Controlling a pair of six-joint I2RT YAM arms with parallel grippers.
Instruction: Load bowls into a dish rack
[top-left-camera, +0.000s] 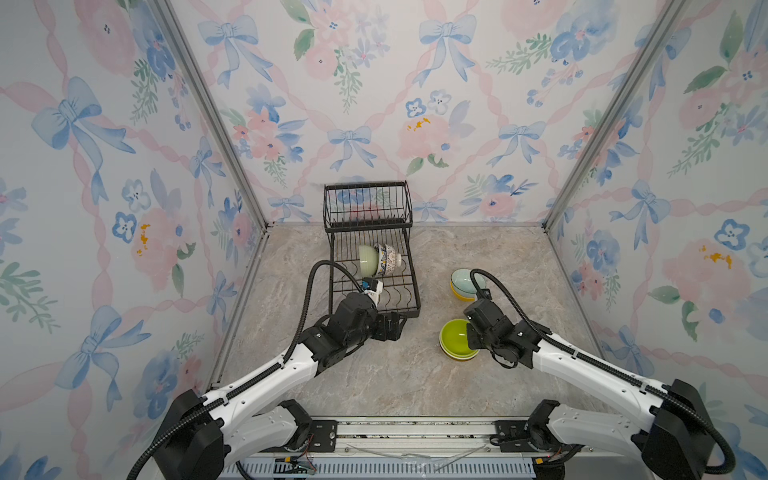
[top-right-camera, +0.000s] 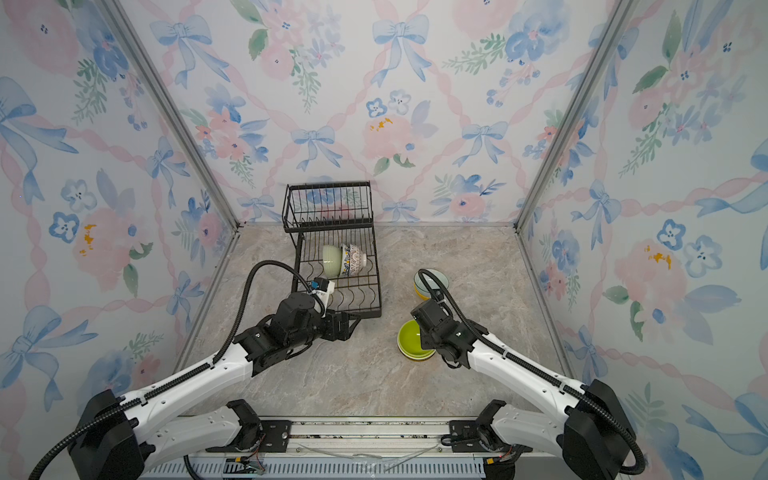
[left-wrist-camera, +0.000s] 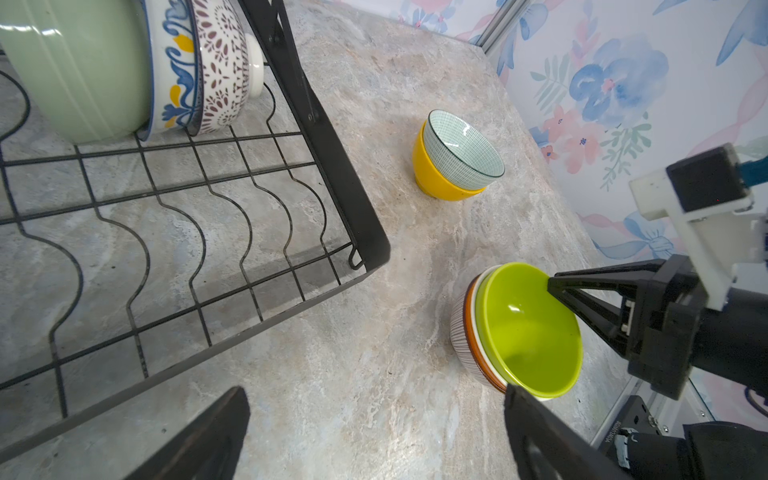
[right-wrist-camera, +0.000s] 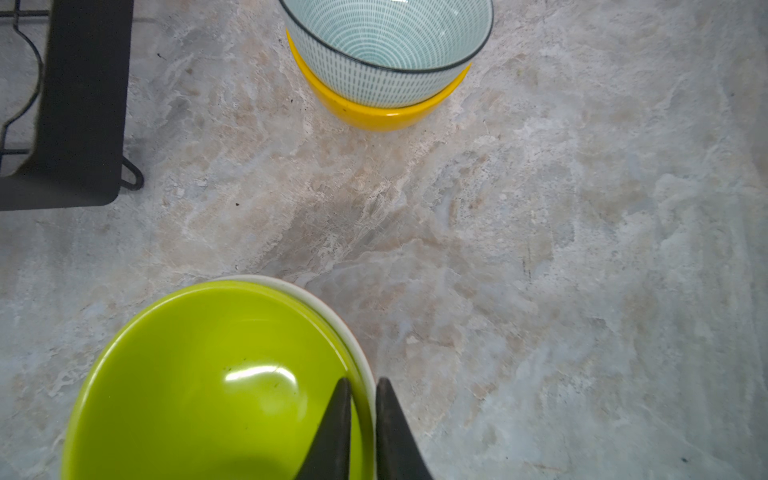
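A lime green bowl (right-wrist-camera: 216, 392) sits on top of a stack with white and orange rims at the front right. The fingertips of my right gripper straddle that stack's right rim, part open; whether they grip it is unclear. My left gripper is open and empty, over the front of the black dish rack (left-wrist-camera: 360, 224). In the rack, a pale green bowl (left-wrist-camera: 80, 72) and patterned bowls (left-wrist-camera: 220, 72) stand on their sides.
A pale blue patterned bowl (left-wrist-camera: 464, 152) rests in a yellow bowl (left-wrist-camera: 432, 180) right of the rack. The rack's front slots are empty, and the table around is mostly clear.
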